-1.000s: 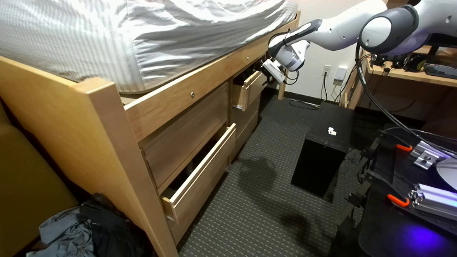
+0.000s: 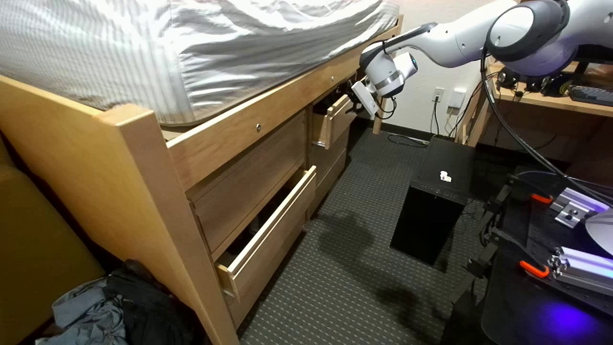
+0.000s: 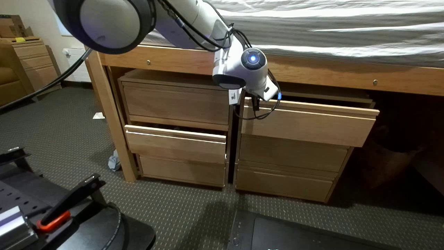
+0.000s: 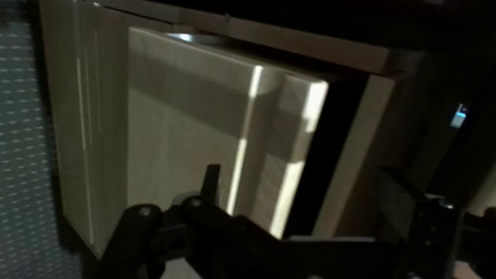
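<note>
The upper drawer [image 3: 308, 121] of the right-hand dresser is pulled part way out, its pale front [image 4: 190, 107] filling the middle of the wrist view. My gripper is open at the drawer's top edge. One dark finger [image 4: 211, 183] is on the outer side of the front, the other finger [image 4: 397, 202] on the inner side, well apart from each other. Whether either touches the wood, I cannot tell. In the first exterior view the gripper's white body [image 2: 365, 98] hangs at the far end of this drawer [image 2: 339, 121].
The left dresser's middle drawer [image 3: 174, 143] also stands out. Above runs the wooden bed rail [image 2: 258, 123]. A black box [image 2: 431, 195] stands on the carpet near the dressers, with bare floor between.
My wrist has turned and tilted slightly, and the gripper body has shifted a little at the drawer. Both pulled-out drawers look the same as before.
</note>
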